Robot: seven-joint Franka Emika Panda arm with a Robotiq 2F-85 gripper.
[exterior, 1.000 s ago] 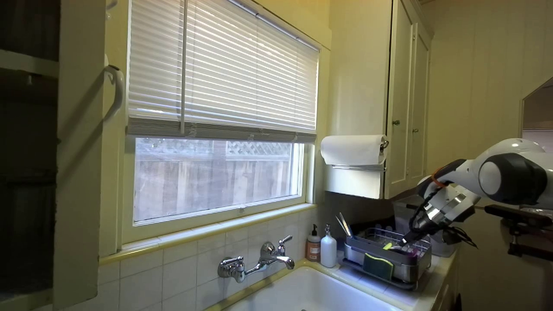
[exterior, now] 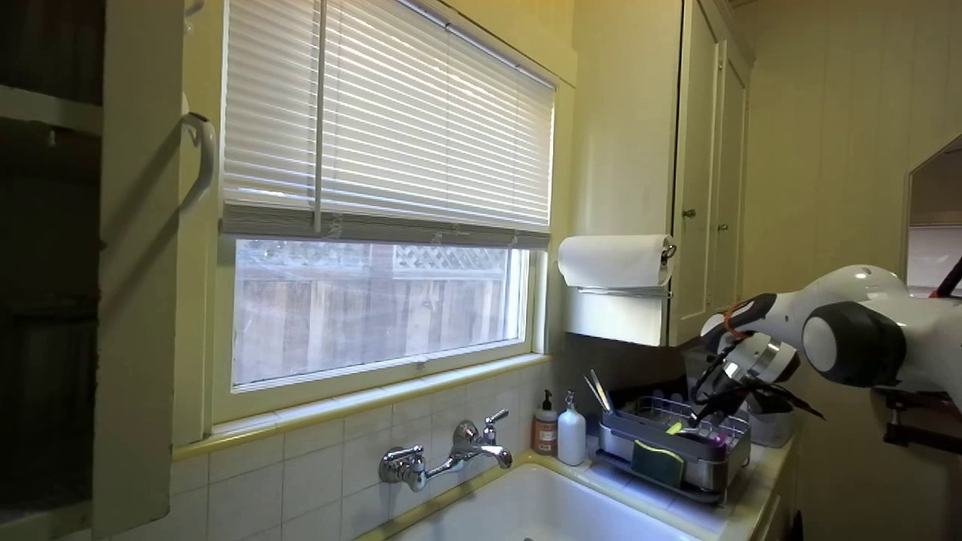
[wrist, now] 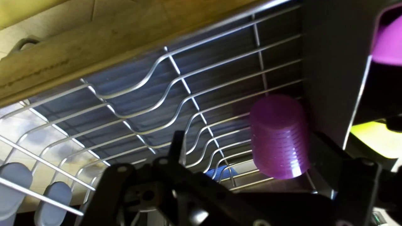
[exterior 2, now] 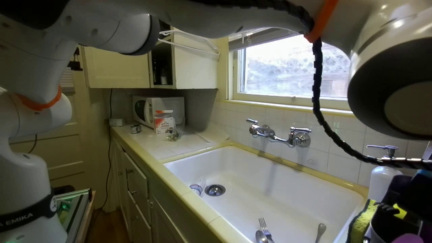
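Note:
My gripper [exterior: 696, 418] hangs over the grey dish rack [exterior: 615, 442] at the right of the sink in exterior view 1. The wrist view shows my gripper open, its dark fingers [wrist: 179, 148] spread widely. A purple ribbed cup [wrist: 279, 139] rests on the wire rack, close to the right finger and within the span of the fingers as seen from above. Whether either finger touches the cup cannot be told. Part of another purple-pink thing [wrist: 392, 43] shows in the dark holder at the right edge.
A green sponge [exterior: 658, 464] hangs on the rack's front. Soap bottles [exterior: 572, 433] stand beside it, under the paper towel roll [exterior: 615, 260]. The white sink [exterior 2: 291, 182] holds a fork [exterior 2: 265, 227] and other small items. Something yellow [wrist: 378, 139] sits in the holder.
The arm has shifted left in exterior view 1, and its wrist has turned. My gripper stays over the dish rack, at a different tilt.

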